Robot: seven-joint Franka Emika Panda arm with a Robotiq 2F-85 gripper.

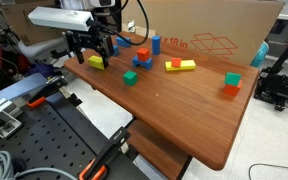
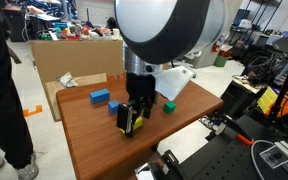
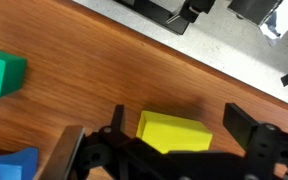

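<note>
My gripper is open low over the left end of the wooden table, its fingers on either side of a yellow block. In the wrist view the yellow block lies between the two dark fingers, with visible gaps to both. Its lower part is cut off by the gripper. From the second exterior side, the white arm covers much of the scene, and only part of the yellow block shows beside the fingertips.
Right of the gripper sits a green block. Behind it stand a red block on a blue one, a blue cylinder and a yellow piece. A teal block tops a red one farther right. The table's front right is clear.
</note>
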